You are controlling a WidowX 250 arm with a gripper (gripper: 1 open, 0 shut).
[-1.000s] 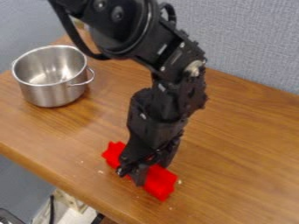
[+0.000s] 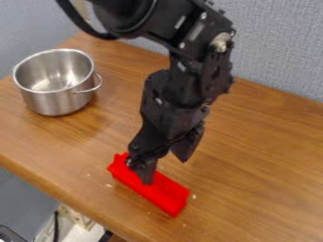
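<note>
A red rectangular block (image 2: 167,195) lies near the front edge of the wooden table, angled from upper left to lower right. My black gripper (image 2: 161,159) hangs just over the block's upper-left half with its fingers apart. Whether the lower finger touches the block I cannot tell.
A steel pot (image 2: 53,80) with wire handles stands at the back left of the table. A grey wall runs behind. The right side of the table is clear. Cables show below the left front edge.
My gripper has risen from down on the red block, uncovering more of it. The block lies in about the same place.
</note>
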